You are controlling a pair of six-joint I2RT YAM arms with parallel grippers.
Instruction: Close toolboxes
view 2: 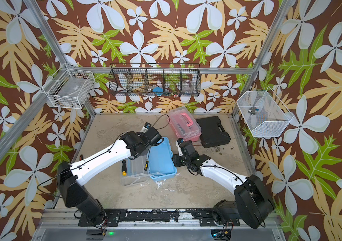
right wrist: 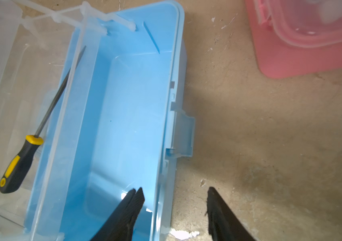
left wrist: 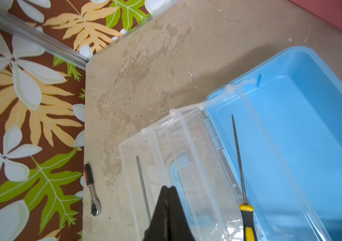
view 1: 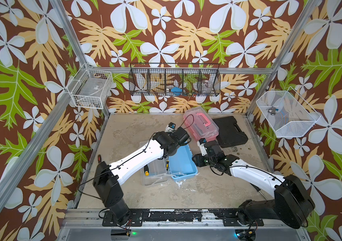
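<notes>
The blue toolbox [view 1: 183, 161] stands open in the middle of the table, its clear lid [left wrist: 187, 132] laid out to the left. A yellow-black screwdriver [right wrist: 20, 162] lies along the hinge side, behind clear plastic; whether it rests in the box or the lid I cannot tell. Another yellow-ended tool [view 2: 124, 167] shows in the lid area. Above the lid, my left gripper is shut, with nothing visible between its fingers. My right gripper is open over the box's right rim, one finger on each side in view, below the blue latch [right wrist: 184, 134].
The pink toolbox [view 1: 201, 123], lid down, stands behind at the right, beside a black case [view 1: 230, 131]. A ratchet [left wrist: 91, 188] lies near the left table edge. Bare table shows along the front.
</notes>
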